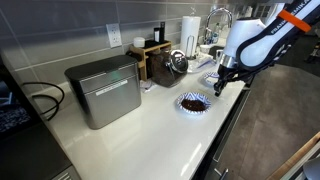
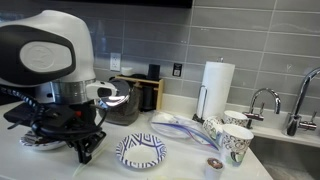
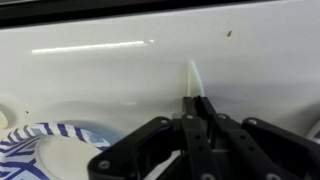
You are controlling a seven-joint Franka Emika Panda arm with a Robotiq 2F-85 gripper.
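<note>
A thin white piece (image 3: pixel 193 78), perhaps a plastic utensil, sticks out from between the fingertips of my gripper, which is shut on it. Below the piece is the bare white counter, near its edge. To its left in the wrist view lies a blue-and-white patterned bowl (image 3: pixel 50 134), partly cut off by the frame. Exterior view 2 has my gripper (image 2: pixel 84 152) low over the counter, left of the patterned bowl (image 2: pixel 141 160). In exterior view 1 another such bowl (image 1: pixel 181 99), with dark contents, stands left of the gripper (image 1: pixel 220 91).
Toward the sink stand several patterned paper cups (image 2: pixel 236 145), a paper towel roll (image 2: pixel 216 85) and a clear plastic bag (image 2: pixel 182 128). A silver toaster-like box (image 1: pixel 112 100) and a glass jar of dark coffee beans (image 1: pixel 163 68) line the wall. The front-left counter (image 1: pixel 130 150) is clear.
</note>
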